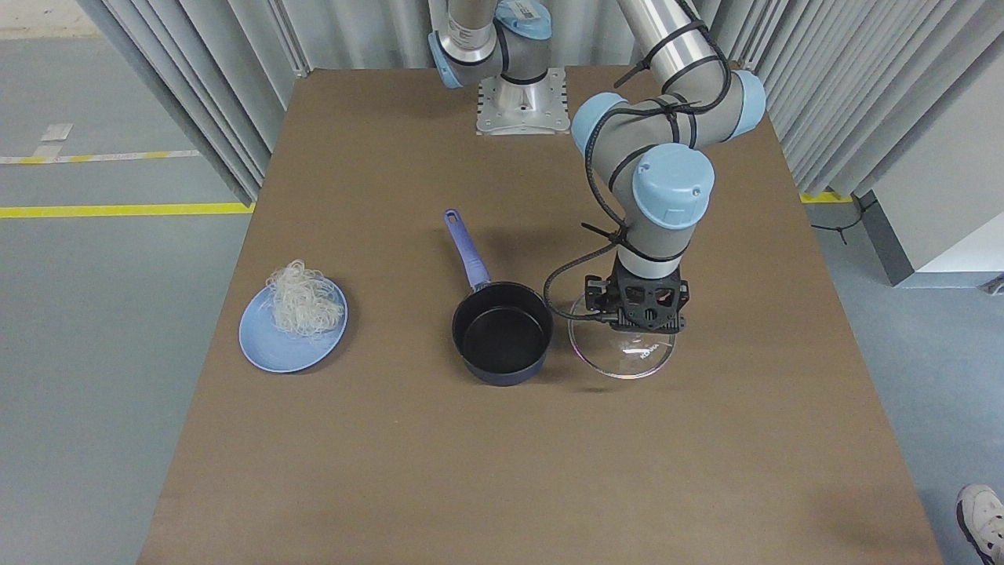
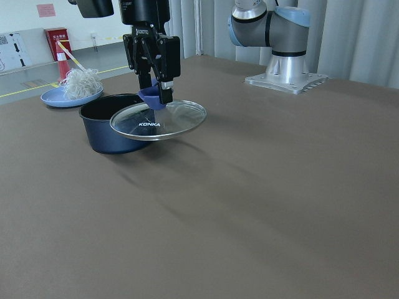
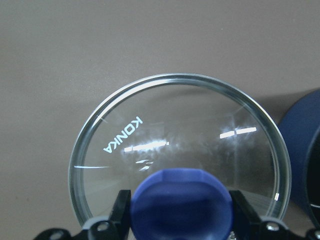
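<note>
My gripper [image 2: 153, 93] is shut on the blue knob [image 3: 181, 205] of a glass lid [image 3: 150, 125] marked KONKA, holding it above the table. In the front view the lid [image 1: 621, 358] hangs just right of a dark pot with a long purple handle [image 1: 500, 334], now uncovered and empty-looking inside; in the wrist view the pot's blue side [image 3: 297, 145] shows at the right. A blue plate [image 1: 268, 344] with a pile of white noodles [image 1: 303, 301] sits left of the pot.
The brown table [image 1: 536, 471] is clear in front and to the right. My arm's base [image 2: 288, 78] stands at the back of the table.
</note>
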